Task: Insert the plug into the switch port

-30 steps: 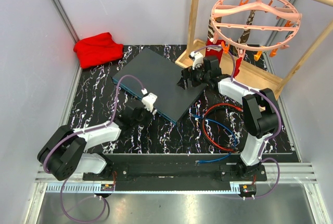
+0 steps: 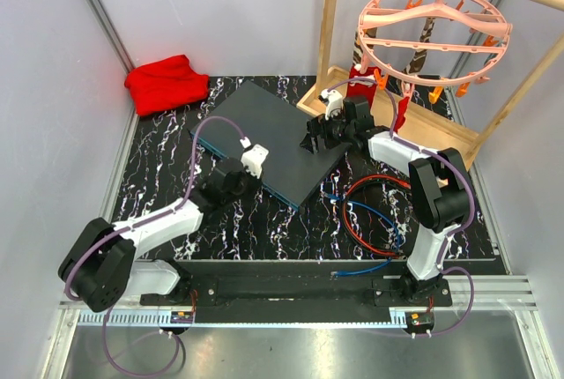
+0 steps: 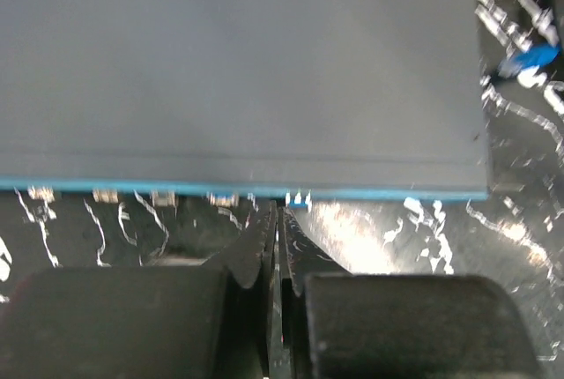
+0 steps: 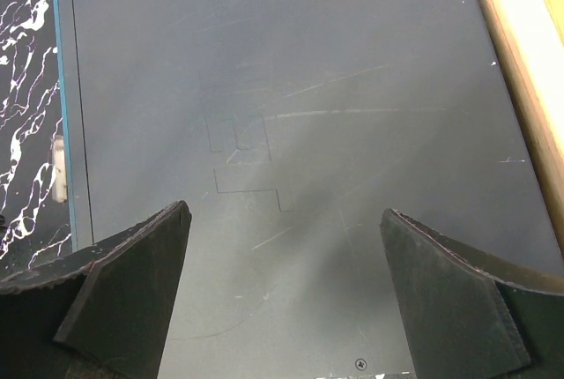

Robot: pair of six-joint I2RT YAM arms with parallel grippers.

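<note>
The switch (image 2: 264, 132) is a flat dark slab with a blue front edge; in the left wrist view its front face (image 3: 141, 184) spans the middle. My left gripper is shut at that edge, with a small clear, blue-backed piece, apparently the plug (image 3: 299, 199), at its fingertips; whether it sits in a port cannot be told. My right gripper stands open above the slab's top (image 4: 264, 308), nothing between its fingers.
Red and blue cables (image 2: 352, 225) lie right of the slab. A wooden rack (image 2: 326, 26) with a pink hanger ring stands back right. A red cloth (image 2: 166, 84) lies back left. Marble table (image 2: 150, 176) shows at the left.
My left arm has shifted slightly in the top view, its elbow further left and its wrist a little higher in the picture. The right arm and the slab are unchanged.
</note>
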